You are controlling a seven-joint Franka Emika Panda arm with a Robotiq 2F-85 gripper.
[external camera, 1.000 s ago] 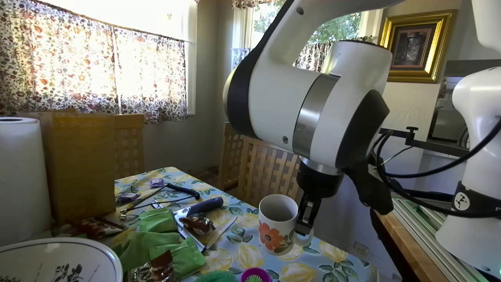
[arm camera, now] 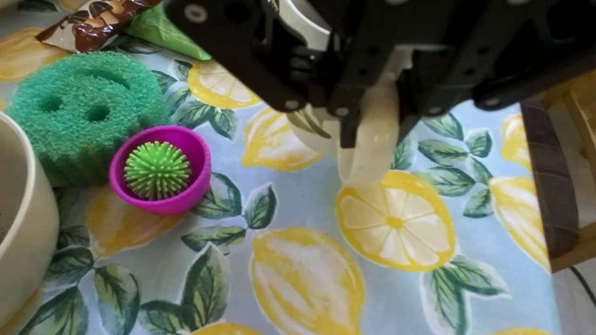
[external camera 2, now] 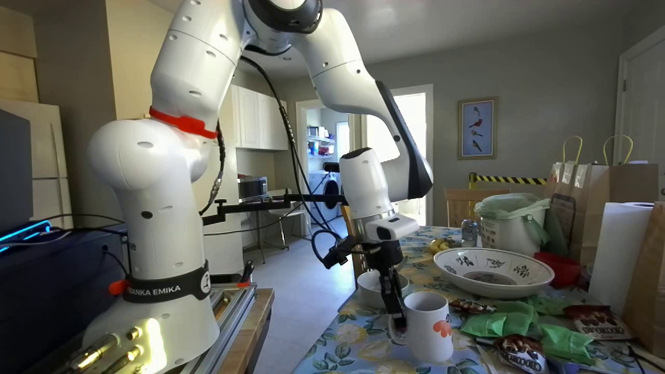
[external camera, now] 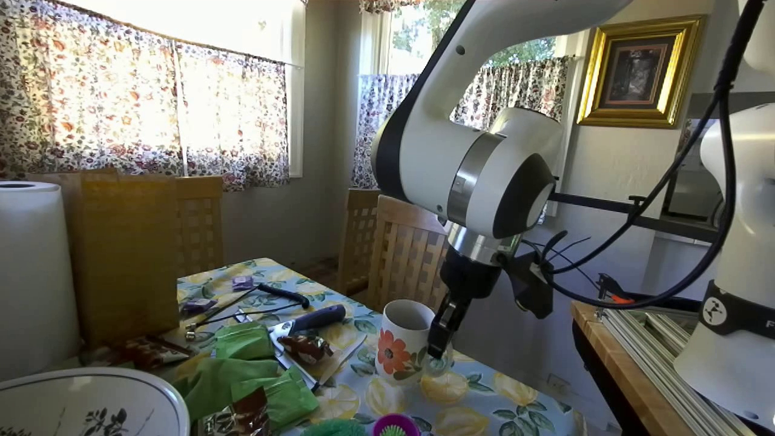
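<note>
A white mug [external camera: 414, 363] with an orange flower print stands upright at the table's edge side, its handle toward the arm. My gripper [external camera: 439, 343] points down and is shut on that handle. Between the fingers in the wrist view, the pale mug handle [arm camera: 375, 137] shows, with the gripper closed around it. Most of the mug's body is hidden there behind the fingers. In the second exterior view the mug [external camera 2: 428, 336] sits just right of the fingers. Whether its base touches the cloth, I cannot tell.
A magenta cup [arm camera: 204, 162] with a spiky green ball and a green sponge [arm camera: 72, 120] lie nearby. Green and brown snack packets [external camera 2: 508, 321] and a large patterned bowl [external camera 2: 536, 277] crowd one side. A white bowl [external camera 2: 372, 290] is behind the gripper.
Mug and gripper have moved together to the left and farther from the first exterior camera. The arm's wrist has shifted back with them. The things on the table are unmoved.
</note>
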